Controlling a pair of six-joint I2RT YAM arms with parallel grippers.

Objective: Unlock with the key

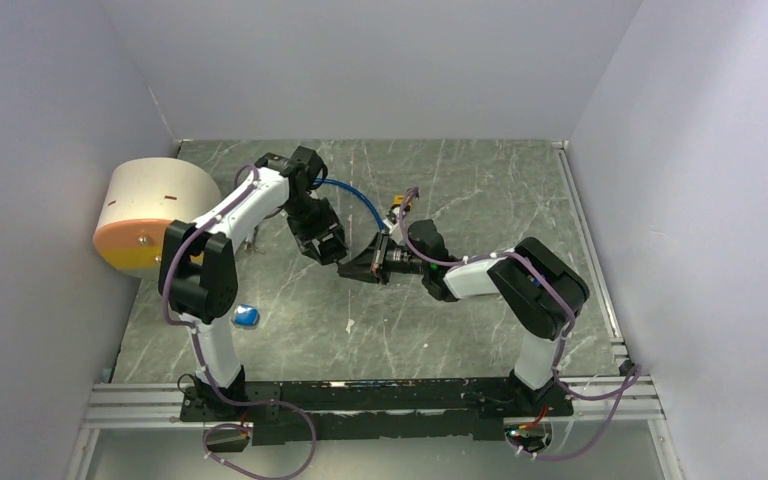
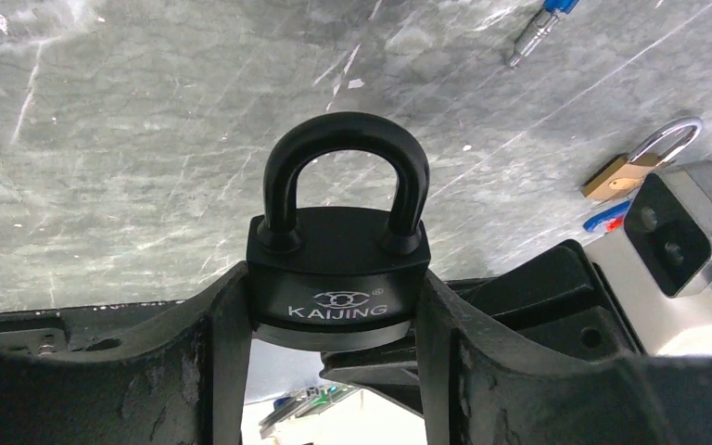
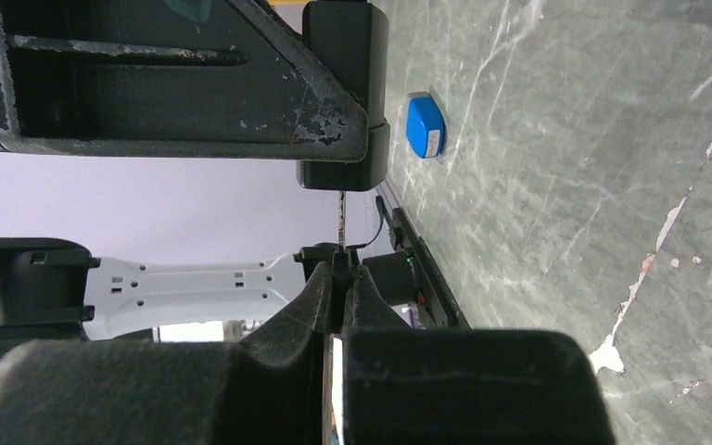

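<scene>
A black KAIJING padlock (image 2: 336,269), shackle up, is held between the fingers of my left gripper (image 1: 326,245), which is shut on it. Close by, to its right in the top view, is my right gripper (image 1: 355,268), shut on a thin metal key (image 3: 341,218). In the right wrist view the key's shaft runs up to the dark body held by the left gripper; whether its tip is inside the keyhole I cannot tell.
A brass padlock (image 2: 619,178) lies beyond the right gripper, and a blue block (image 1: 246,315) (image 3: 424,127) at the lower left of the table. A cream cylinder (image 1: 155,215) stands at the left. The front middle of the table is clear.
</scene>
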